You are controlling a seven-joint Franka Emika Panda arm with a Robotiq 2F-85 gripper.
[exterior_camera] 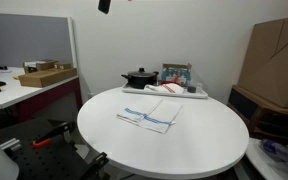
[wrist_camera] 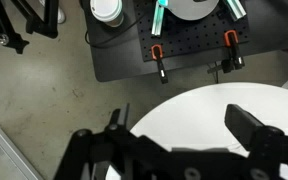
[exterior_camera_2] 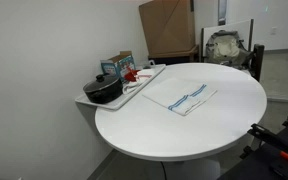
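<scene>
A white cloth with blue stripes lies spread on the round white table [exterior_camera: 209, 130], the cloth [exterior_camera: 144, 116] being near the table's middle; exterior view 2 shows the same cloth [exterior_camera_2: 176, 98] flat there. High above the scene, a dark tip of my arm [exterior_camera: 104, 5] cuts into the top of exterior view 1. In the wrist view my gripper stands open, its black fingers [wrist_camera: 119, 118] wide apart with nothing between them. Below it show the floor and the table's curved edge; no cloth is visible in that view.
At the table's back, a white tray [exterior_camera_2: 85, 101] holds a black lidded pot [exterior_camera: 142, 78], a colourful box [exterior_camera: 176, 73] and another light cloth [exterior_camera: 165, 89]. A side desk [exterior_camera: 9, 94] with boxes stands left. The table's front is clear.
</scene>
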